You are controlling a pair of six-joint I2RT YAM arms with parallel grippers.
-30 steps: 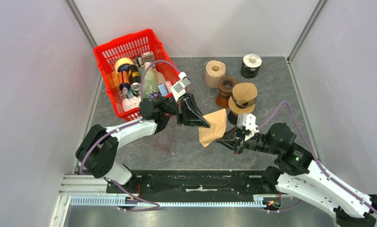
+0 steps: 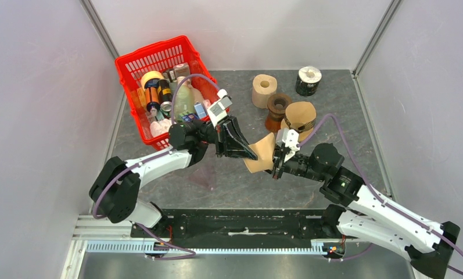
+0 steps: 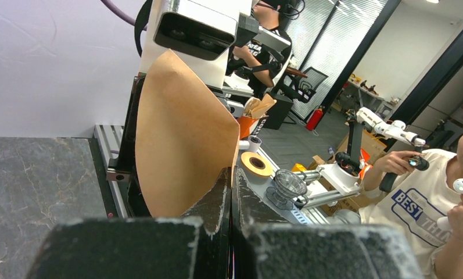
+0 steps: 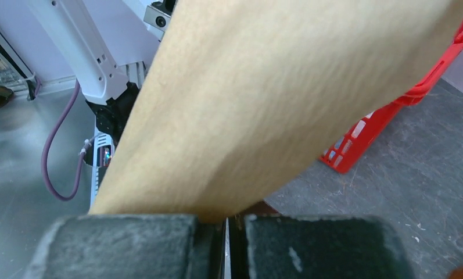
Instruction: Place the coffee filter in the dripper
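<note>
A tan paper coffee filter (image 2: 261, 153) hangs between my two grippers above the table. My left gripper is shut on its edge, and the curved paper (image 3: 182, 139) rises from the fingertips. At the filter's other side, my right gripper is shut, its fingers right against the paper (image 4: 264, 104). Whether any paper is pinched between them cannot be told; from above, the filter hides those fingertips. Behind the right gripper stand a tan-topped vessel (image 2: 301, 114) and a brown flared one (image 2: 278, 103). I cannot tell which is the dripper.
A red basket (image 2: 124, 68) full of bottles, cans and packets stands at the back left. At the back right are a tan paper roll (image 2: 264, 90) and a dark tin (image 2: 308, 81). The front middle of the grey table (image 2: 229, 189) is clear.
My right gripper has moved up and left in the top view, close against the filter. The filter now looks narrower and more tilted. The left arm has shifted only slightly.
</note>
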